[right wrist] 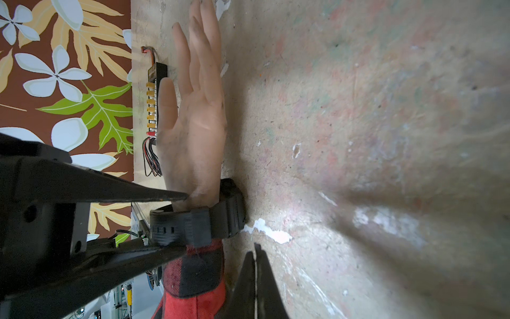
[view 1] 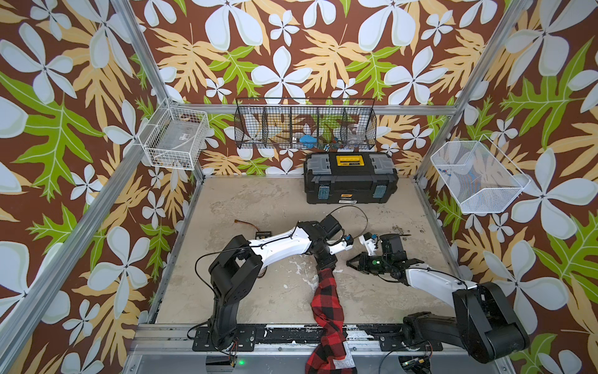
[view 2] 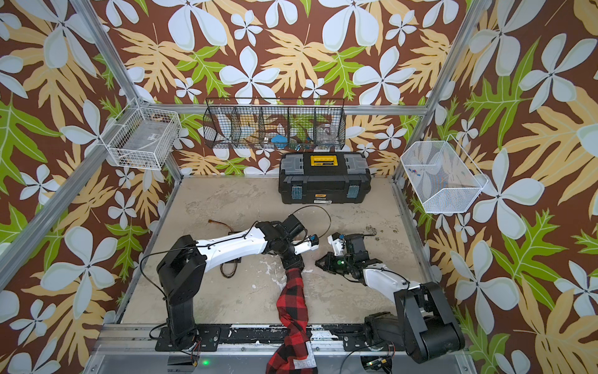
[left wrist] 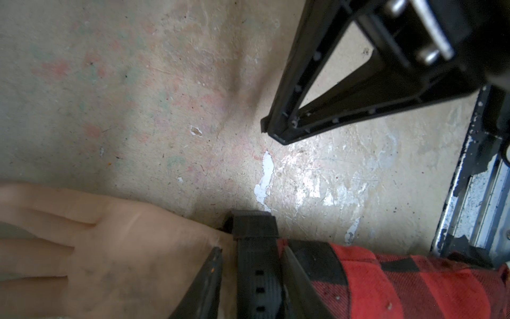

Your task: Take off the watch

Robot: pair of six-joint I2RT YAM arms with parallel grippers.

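Note:
A black watch (left wrist: 258, 273) is strapped round the wrist of a mannequin hand (left wrist: 138, 250), just at the cuff of a red and black plaid sleeve (left wrist: 366, 276). In the left wrist view my left gripper straddles the strap, its blurred fingers (left wrist: 206, 287) parted on either side. The right wrist view shows the strap and its buckle (right wrist: 183, 227) between those parted fingers; contact with it cannot be told. To the hand's right, apart from the watch, my right gripper is shut with nothing between its fingertips.
A black toolbox (view 1: 350, 177) stands at the back of the table, below a wire rack (view 1: 305, 127). A loose component with wires (right wrist: 153, 101) lies beyond the hand. Bare tabletop (view 1: 243, 199) is free at the back left.

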